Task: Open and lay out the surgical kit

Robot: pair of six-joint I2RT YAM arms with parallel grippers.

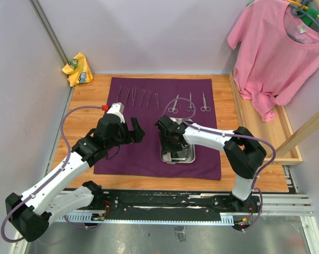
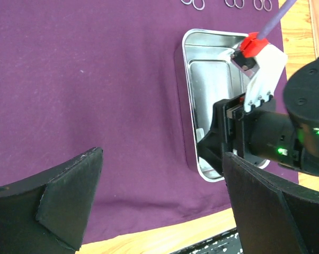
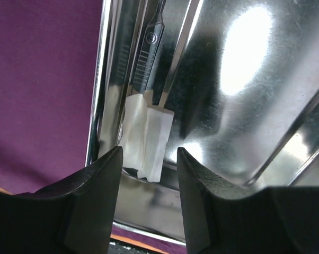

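On the purple cloth (image 1: 143, 153) stands the metal tray (image 1: 186, 160), partly covered by the right arm. Inside it, along the left wall, lies a thin metal instrument (image 3: 147, 61) with a white end (image 3: 158, 140); a matching white shape beside it may be its reflection. Over that end my right gripper is open, one finger on either side in view; whether it touches is unclear. My left gripper (image 1: 137, 130) hangs open and empty above the cloth, left of the tray. Several slim instruments (image 1: 134, 96) and three pairs of scissors (image 1: 204, 103) are laid along the cloth's far part.
The cloth's front left is bare. A yellow bag (image 1: 80, 70) sits at the back left corner. A pink shirt (image 1: 278, 50) hangs over a wooden frame (image 1: 280, 121) on the right.
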